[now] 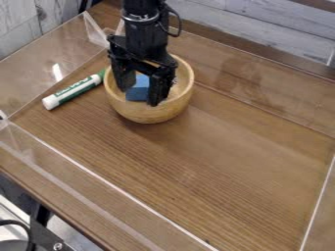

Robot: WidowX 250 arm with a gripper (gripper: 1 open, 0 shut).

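My black gripper (141,71) reaches down from the top into a tan wooden bowl (177,106) at the upper middle of the table, its fingers open around or just over a blue block (137,90) inside. The arm hides part of the block and of the bowl's inside, so contact cannot be told.
A white and green tube (70,92) lies left of the bowl, near the left edge of the wooden table. The front and right of the table are clear. A black cable is at the lower left corner.
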